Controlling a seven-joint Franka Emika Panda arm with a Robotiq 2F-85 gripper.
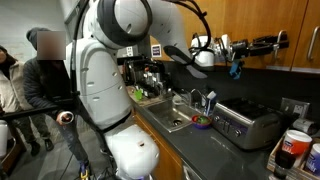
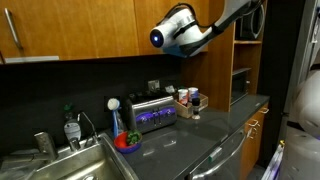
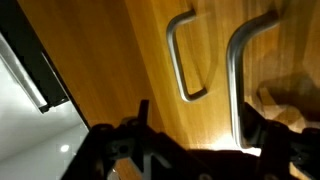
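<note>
In the wrist view, two curved metal handles stand out from wooden cabinet doors. The larger-looking handle runs down between my gripper's fingers, close to the right one; contact cannot be told. The other handle lies further up and left of it. My gripper has its dark fingers spread apart, at least partly open. From the side, the gripper is raised in front of the upper cabinet. In the second exterior view the arm's joints hide most of it.
Below are a grey counter, a toaster, a sink and a red-and-green bowl. A wooden rack with cups stands near the counter's far end. A person is at the left.
</note>
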